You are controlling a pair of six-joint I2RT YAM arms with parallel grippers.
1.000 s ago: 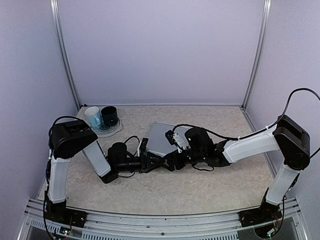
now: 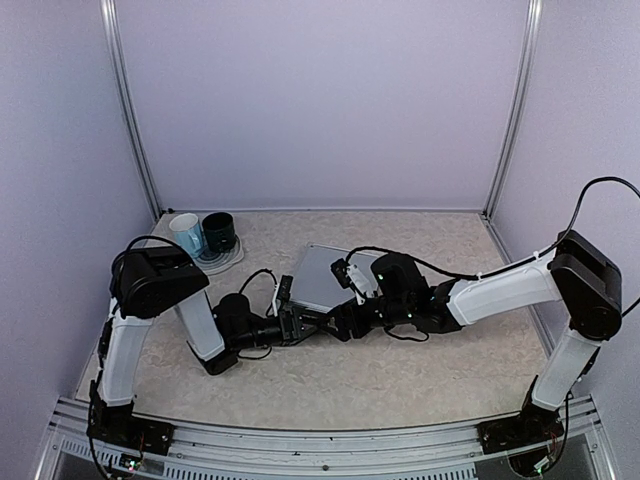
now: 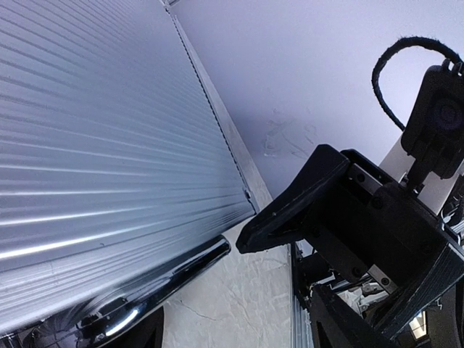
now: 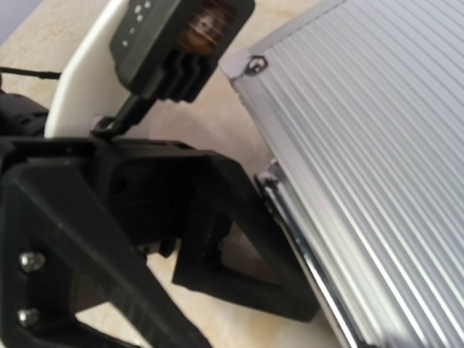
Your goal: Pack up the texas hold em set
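Observation:
The silver case (image 2: 322, 272) lies flat on the table in the top view, its lid down. Its ribbed metal top (image 3: 109, 145) fills the left of the left wrist view, with a glossy dark bar (image 3: 196, 264) along one edge. At the case's near side, my left gripper (image 2: 316, 322) and right gripper (image 2: 345, 322) are close together. In the right wrist view, the left fingers (image 4: 254, 246) stand apart, one beside the case's front edge. Only parts of the left fingers (image 3: 330, 319) show at the bottom of their view, and whether they grasp anything is unclear. No cards or chips are visible.
A light blue mug (image 2: 186, 234) and a black mug (image 2: 219, 232) stand by a pale coiled ring (image 2: 228, 262) at the back left. The front of the table (image 2: 330, 390) and its back right are clear.
My left arm has shifted slightly to the right and toward the front edge. The right arm and the case look unmoved.

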